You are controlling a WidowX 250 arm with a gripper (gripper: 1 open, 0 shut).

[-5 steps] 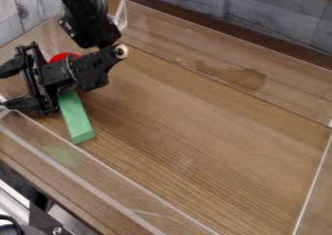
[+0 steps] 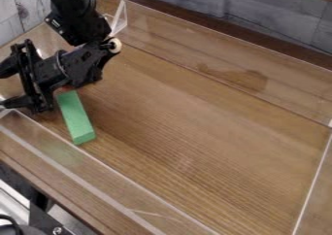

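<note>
A green rectangular block [image 2: 77,120] lies on the wooden table at the left, near the front edge. The black robot arm comes in from the top left, and its gripper [image 2: 29,88] is at the far left, just beside and above the block's back end. Whether the fingers are open or shut, and whether anything is between them, is hard to tell among the dark parts.
The wide wooden table top [image 2: 208,151] is clear across the middle and right. A clear plastic strip runs along the front-left edge. Grey walls stand at the back.
The arm and gripper have shifted slightly left. The red object seen behind the gripper earlier is no longer visible.
</note>
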